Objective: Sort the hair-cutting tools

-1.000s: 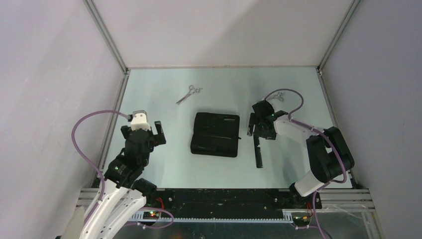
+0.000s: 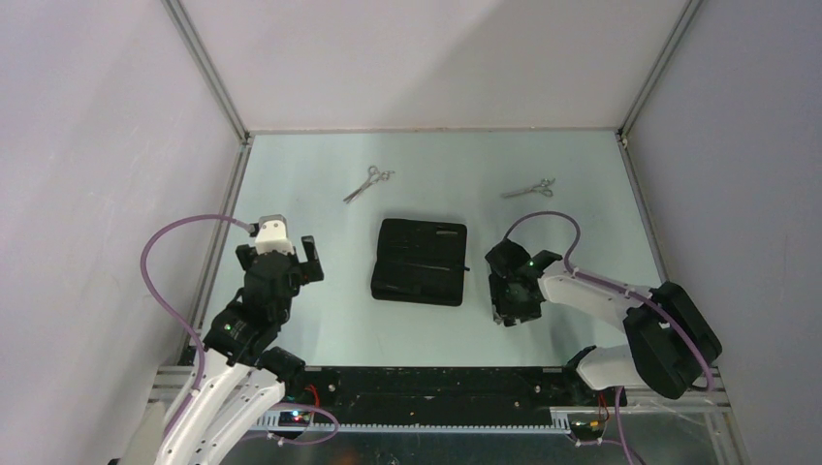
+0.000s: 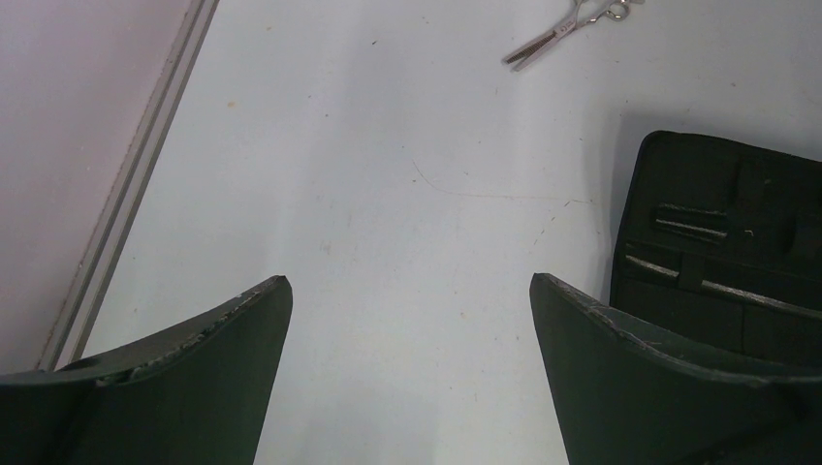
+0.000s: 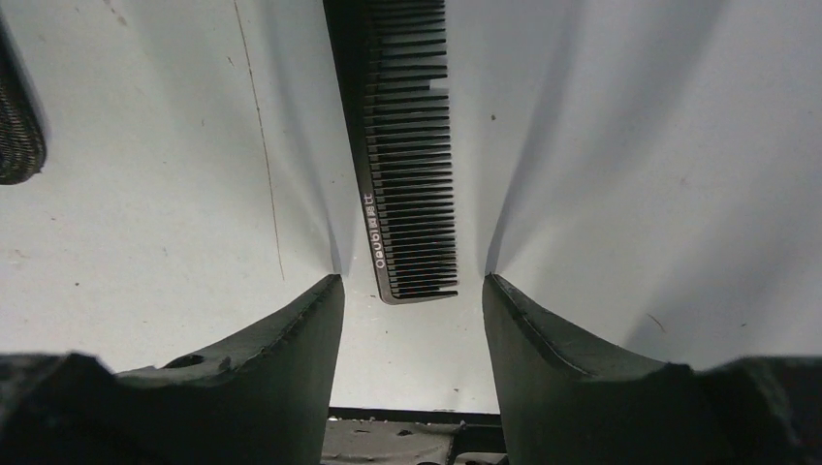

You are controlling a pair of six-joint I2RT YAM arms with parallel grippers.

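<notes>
A black comb (image 4: 407, 194) lies on the white table, its end between the parted fingers of my right gripper, which is low over it; in the top view that gripper mostly covers the comb. A black tool case (image 2: 418, 291) lies open mid-table, also in the left wrist view (image 3: 698, 291). One pair of scissors (image 2: 361, 189) lies at the back left, seen also as thinning scissors (image 3: 543, 44) in the left wrist view, another pair (image 2: 523, 191) at the back right. My left gripper (image 2: 279, 248) stands open and empty, left of the case.
Walls border the table (image 2: 436, 165) at left, back and right, with metal rails at the sides. The table's back middle and the strip in front of the case are clear. A dark edge runs along the front.
My right gripper has come forward from near the back-right scissors, down along the comb to its front end, uncovering those scissors. The left arm has not moved.
</notes>
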